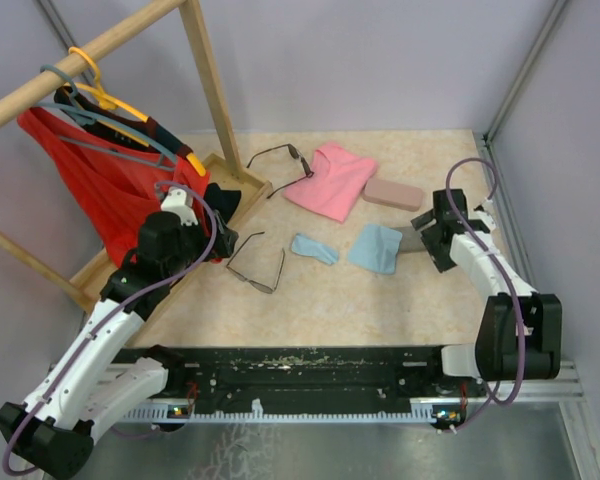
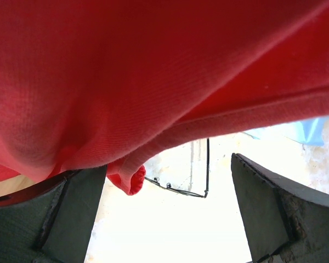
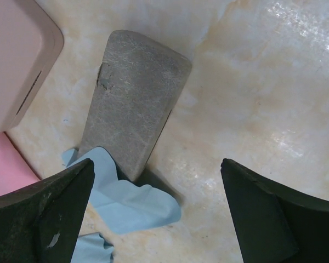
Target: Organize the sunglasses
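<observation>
One pair of sunglasses (image 1: 259, 285) lies on the table with its temples unfolded, right of the wooden rack. Farther back, a second pair (image 1: 299, 160), also unfolded, lies left of the pink shirt. A grey case (image 3: 132, 93) rests on the table, a light blue cloth (image 3: 129, 200) overlapping its near end. My left gripper (image 1: 225, 243) is open beside the hanging red garment (image 2: 126, 82), which covers much of its wrist view; the nearer glasses show past the hem. Open and empty, my right gripper hovers above the table by the grey case.
A pink case (image 1: 392, 194) sits right of the pink shirt (image 1: 332, 181). A small blue cloth (image 1: 314, 249) lies mid-table. The rack (image 1: 216, 90) with hanging clothes fills the left side. The table's front middle is clear.
</observation>
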